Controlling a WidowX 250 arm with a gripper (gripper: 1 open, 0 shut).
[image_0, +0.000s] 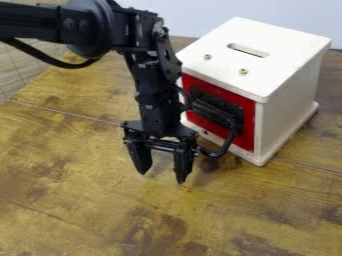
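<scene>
My black gripper (162, 160) hangs just above the wooden floor, left of and in front of a white box toaster (278, 110) with a red front panel (202, 124). Its two fingers stand apart with nothing between them. The box has a slot (249, 50) and two small knobs on top; the arm hides part of the red front.
The wooden surface (94, 200) is clear in the foreground and to the left. A beige mesh-like area (20, 70) lies at the far left, and a pale wall stands behind the box.
</scene>
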